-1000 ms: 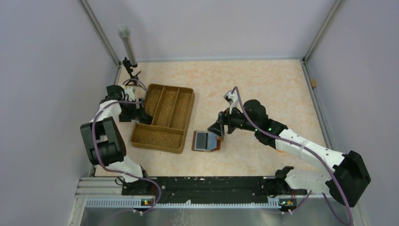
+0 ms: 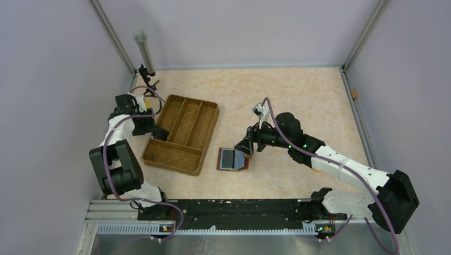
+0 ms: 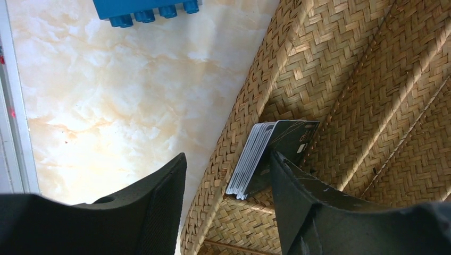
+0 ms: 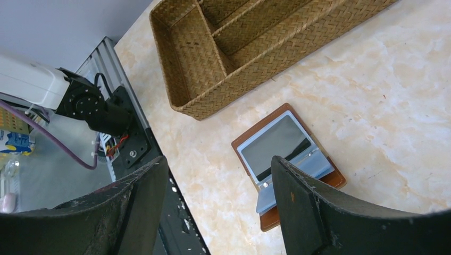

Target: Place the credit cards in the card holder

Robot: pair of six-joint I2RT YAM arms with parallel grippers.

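Note:
A stack of dark credit cards [image 3: 287, 139] stands tilted in the left compartment of the woven basket [image 2: 175, 160], against its wall. My left gripper is over that wall with its fingers apart, one outside the basket, the other over the cards; nothing is clearly held. In the top view the left gripper [image 2: 147, 119] is at the basket's left side. The brown card holder [image 4: 276, 146], with grey and light-blue inner panels, lies open on the table right of the basket. My right gripper hangs open near it, empty.
A blue toy brick [image 3: 146, 8] lies outside the basket on the left. A stand with a grey cylinder [image 2: 143, 50] is at the back left. The back right of the table is clear.
My left gripper has shifted slightly to the left, and the basket has moved slightly left with it. The right arm has not moved.

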